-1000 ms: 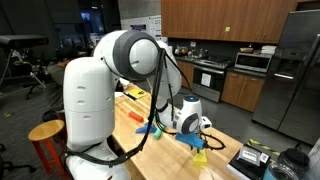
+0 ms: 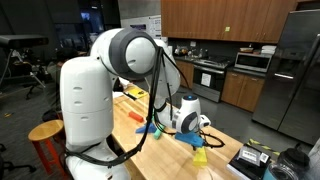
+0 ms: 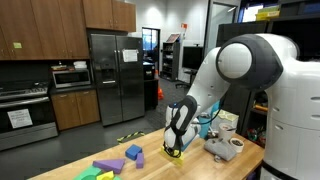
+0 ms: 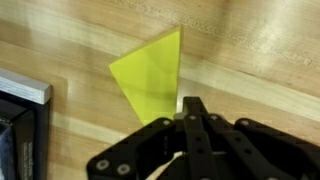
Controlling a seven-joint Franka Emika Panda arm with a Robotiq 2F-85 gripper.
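Note:
A flat yellow piece [image 4: 150, 78], maybe paper or cloth, lies on the wooden table in the wrist view. Its lower part runs behind my gripper, whose dark fingers are together with nothing showing between them. The same yellow piece [image 2: 200, 156] appears below the end of the arm in exterior view 1, and as a yellow patch [image 3: 172, 155] under it in exterior view 2. Whether the fingertips touch it, I cannot tell.
A dark box-like thing [image 4: 25, 125] with a light edge sits left of the yellow piece. Black items [image 2: 290, 160] stand at the table's right. A blue block [image 3: 131, 152] and a purple block [image 3: 140, 159] lie on the table. Bare wood surrounds the yellow piece.

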